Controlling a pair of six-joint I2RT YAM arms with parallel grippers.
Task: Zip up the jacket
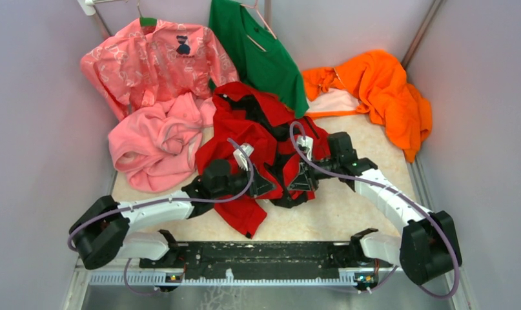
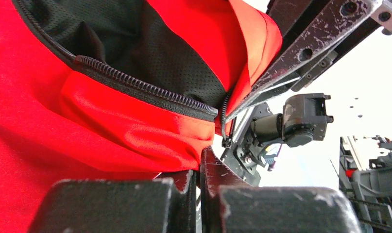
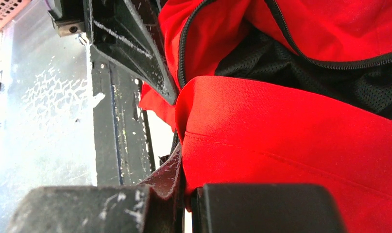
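Observation:
The red jacket (image 1: 235, 142) lies crumpled in mid-table with its front apart and the black lining (image 1: 285, 161) exposed. My left gripper (image 1: 272, 186) is shut on its left front edge; folds of red cloth run into the fingertips in the left wrist view. Just above them ends a dark zipper strip (image 2: 145, 89). Across a small gap, my right gripper (image 1: 296, 186) is shut on the right front edge, and red cloth (image 3: 281, 131) passes between its fingers in the right wrist view. I cannot make out the slider.
Pink clothing (image 1: 157, 139) is heaped to the left, under a hanging pink jacket (image 1: 161, 61). A green garment (image 1: 261, 61) hangs behind, and an orange one (image 1: 380, 90) lies back right. Bare table (image 1: 348, 210) shows at front right.

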